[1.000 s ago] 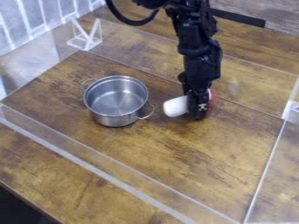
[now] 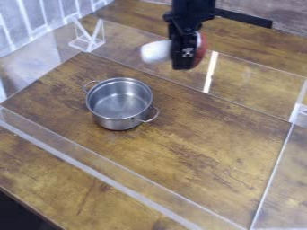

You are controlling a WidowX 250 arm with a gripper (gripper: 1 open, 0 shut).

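Note:
My gripper [image 2: 182,51] hangs at the top centre of the camera view, shut on a white object [image 2: 157,51] with a red part behind its fingers. The object is held in the air, above and to the right of a steel pot [image 2: 120,105]. The pot has two handles and stands upright on the wooden table [image 2: 180,171], with nothing visible inside it.
Clear plastic walls [image 2: 274,175] border the work area on several sides. A small white bracket [image 2: 88,38] stands at the back left. The table right of and in front of the pot is clear.
My gripper has risen from the table right of the pot to the top of the view, carrying the white object with it. The pot stands in about the same place.

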